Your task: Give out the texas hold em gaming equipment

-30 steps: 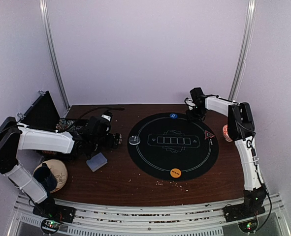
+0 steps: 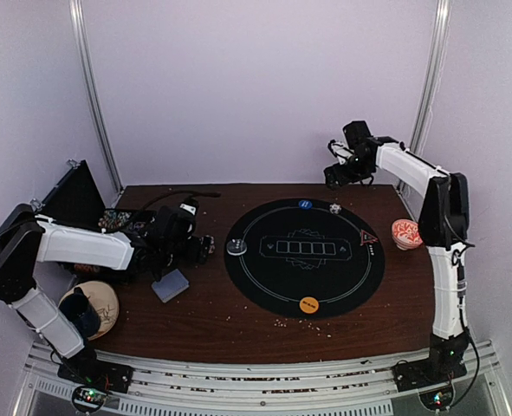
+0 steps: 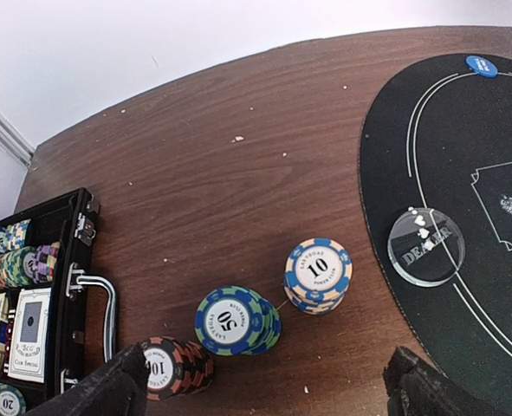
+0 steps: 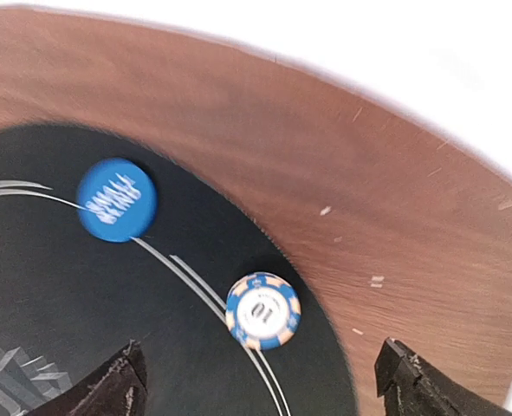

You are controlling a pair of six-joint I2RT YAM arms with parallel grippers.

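Observation:
My right gripper (image 2: 336, 173) hangs open and empty above the mat's back right, over a blue-and-white 10 chip or stack (image 4: 262, 309) beside the blue blind marker (image 4: 117, 199) on the black mat (image 2: 303, 282). My left gripper is open above the table by stacks of 100 (image 3: 173, 368), 50 (image 3: 236, 319) and 10 (image 3: 316, 271) chips, with nothing between its fingers. The clear dealer puck (image 3: 424, 247) lies on the mat's left, an orange marker (image 2: 309, 305) at the front, a red triangular marker (image 2: 366, 238) at the right.
The open chip case (image 2: 69, 195) stands at the left. A card deck (image 2: 170, 285) lies left of the mat, a mug (image 2: 81, 314) on a round board at front left, a red-patterned bowl (image 2: 406, 233) at the right. The table's front middle has small crumbs.
My right arm has risen and moved up in the top view, uncovering the 10 chips on the mat and more of the bowl. The left arm has not moved.

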